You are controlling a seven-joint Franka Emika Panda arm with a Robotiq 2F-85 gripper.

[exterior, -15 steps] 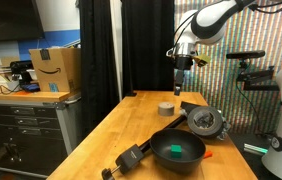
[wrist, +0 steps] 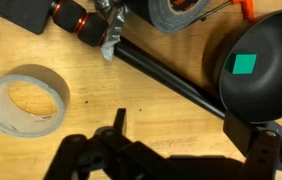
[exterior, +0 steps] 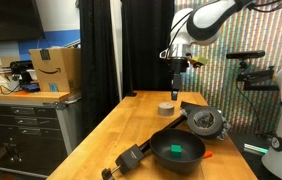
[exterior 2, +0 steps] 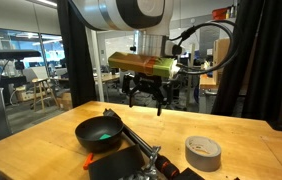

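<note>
My gripper [exterior 2: 147,103] hangs open above the table, nothing between its fingers. In the wrist view its two fingertips stand wide apart over bare wood. A green block [wrist: 244,64] lies inside a black bowl [wrist: 271,97], right of the gripper in that view. To the left, a beige tape roll [wrist: 26,124] lies flat on the table, its hole facing up. A black rod [wrist: 161,68] with red-trimmed joints runs diagonally between roll and bowl, its far end passing under or beside the bowl; I cannot tell which.
A dark grey roll [exterior: 206,121] lies near the rod, and a small orange-red object [exterior 2: 88,159] sits close to the bowl. The wooden table [exterior: 111,129] is clear on its left side in exterior view 1. A cardboard box [exterior: 56,70] stands on a cabinet behind.
My gripper has turned or shifted slightly and looks wider in exterior view 1. The bowl, block, tape roll and rod have stayed where they were.
</note>
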